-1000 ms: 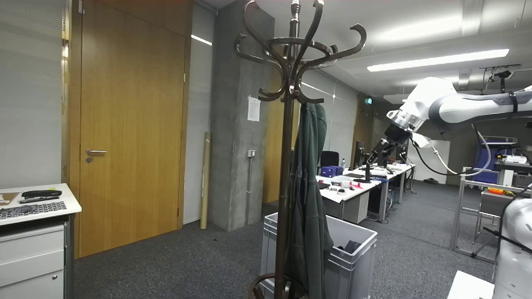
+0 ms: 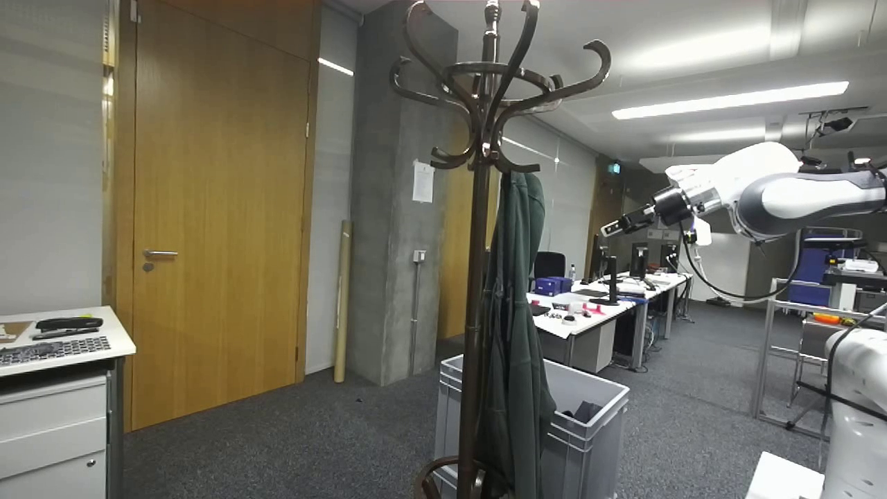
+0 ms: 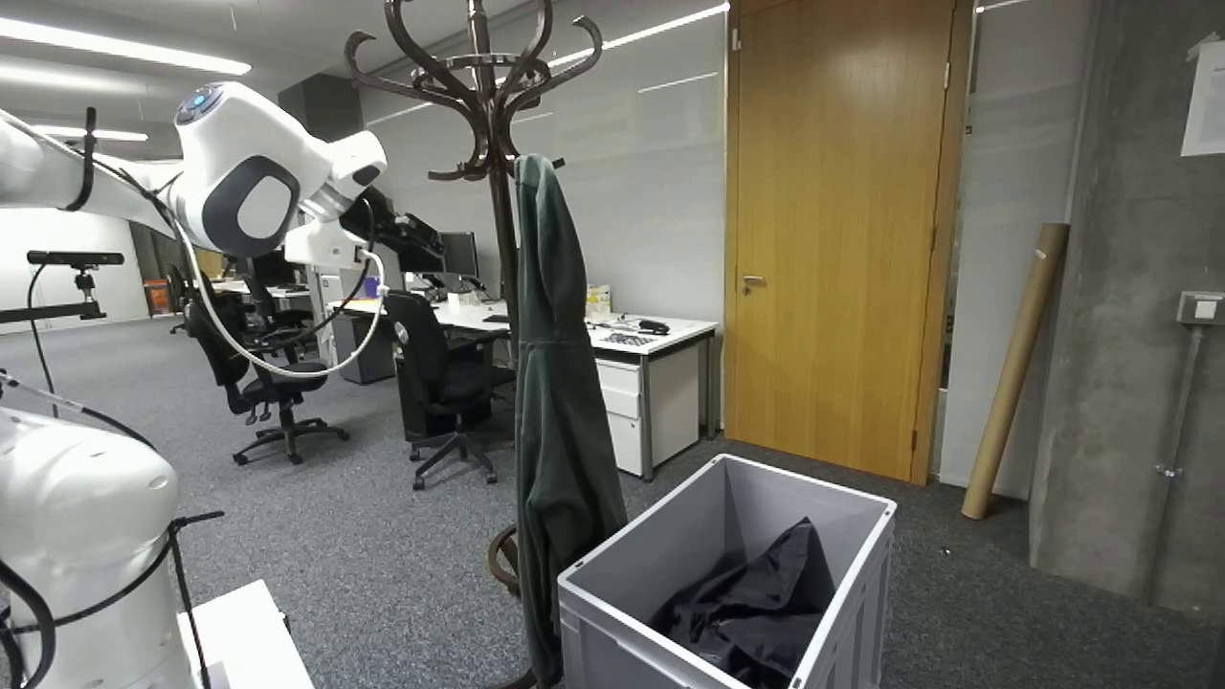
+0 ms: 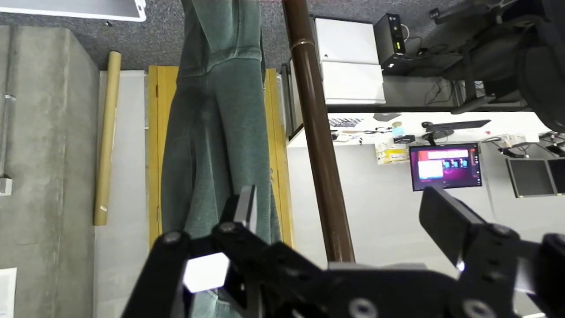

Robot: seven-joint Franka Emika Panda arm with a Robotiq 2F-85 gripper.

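Observation:
A dark green jacket (image 2: 522, 333) hangs from a brown coat stand (image 2: 475, 274); in the wrist view the jacket (image 4: 227, 122) lies left of the pole (image 4: 318, 132). My gripper is open, its fingers wide apart with nothing visible between them. One of the fingers (image 4: 246, 206) overlaps the jacket in the picture, but exterior view 1 shows the gripper (image 2: 611, 229) well to the right of the cloth, clear of it. In exterior view 2 the gripper is small and dark, so its fingertips are hard to make out.
Beside the jacket's lower part, a grey crate (image 3: 735, 459) has dark cloth (image 3: 758, 609) inside. Desks with monitors (image 2: 638, 259) stand behind, and office chairs (image 3: 442, 367) fill part of the background. Open carpet lies between the crate and the wooden door (image 3: 844, 230).
In exterior view 1 my gripper has risen and swung from pointing steeply down to nearly level, facing the stand. The jacket, stand and crate look unmoved.

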